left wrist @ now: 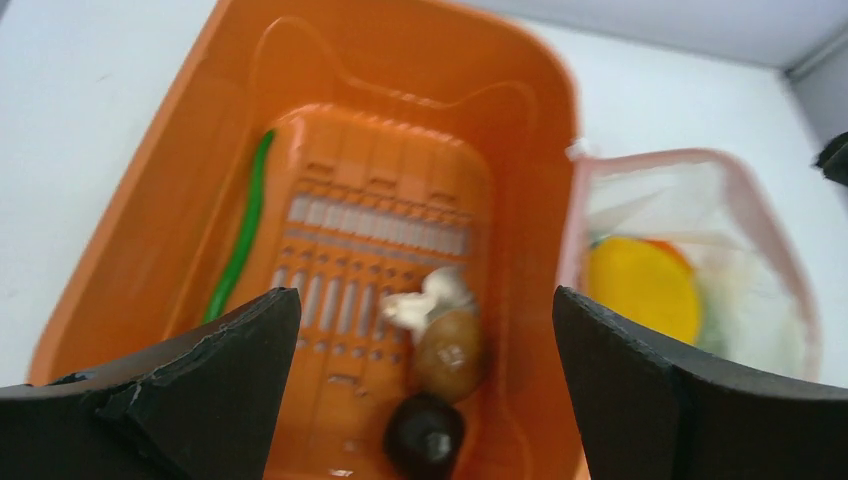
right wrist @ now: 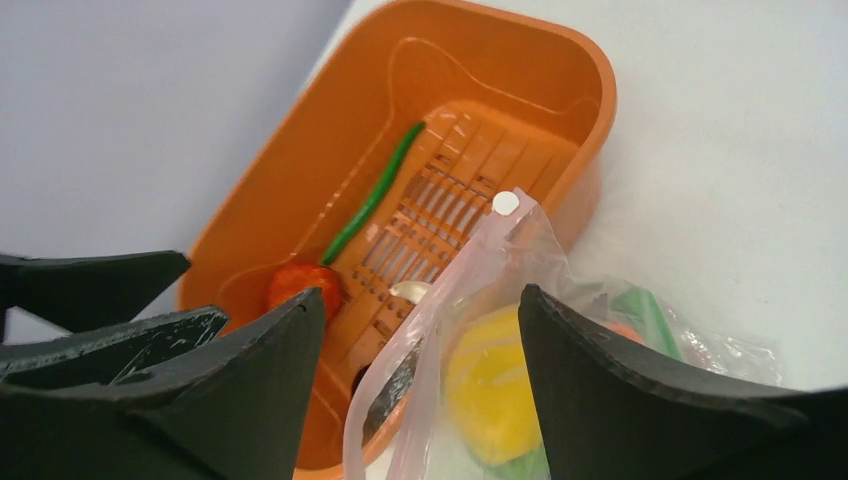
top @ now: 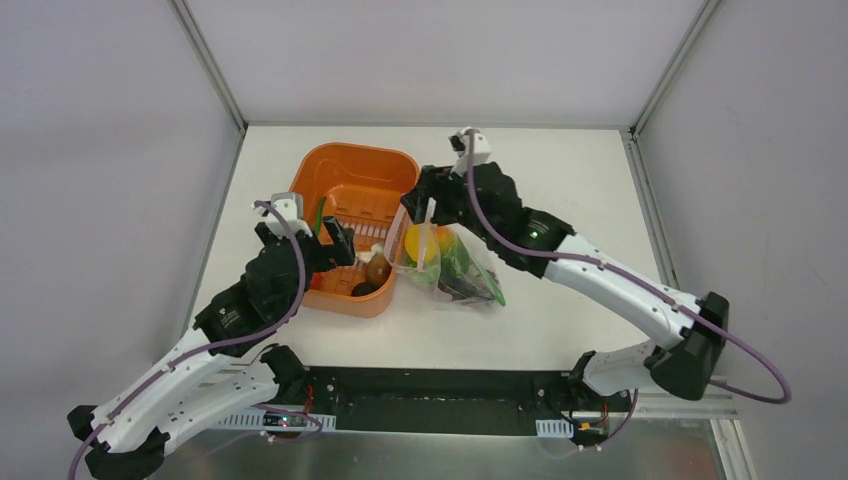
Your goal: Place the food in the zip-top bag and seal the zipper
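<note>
The clear zip bag [top: 470, 280] lies against the basket's right side, its pink-edged mouth [left wrist: 680, 157] gaping open. Inside it sit a yellow item [right wrist: 495, 385] and some green ones. A white slider [right wrist: 506, 203] shows at one end of the zip. My left gripper [top: 347, 240] is open over the orange basket [top: 345, 152], with nothing between its fingers. Just above the bag mouth is my right gripper [top: 420, 207], also open; the bag edge passes between its fingers in the right wrist view, without being gripped.
In the basket lie a long green item [left wrist: 240, 230], a brown one [left wrist: 450, 355], a dark round one [left wrist: 425, 435], a whitish piece [left wrist: 430, 297] and a red one [right wrist: 305, 287]. The two grippers are close together. The table's right side [top: 590, 190] is free.
</note>
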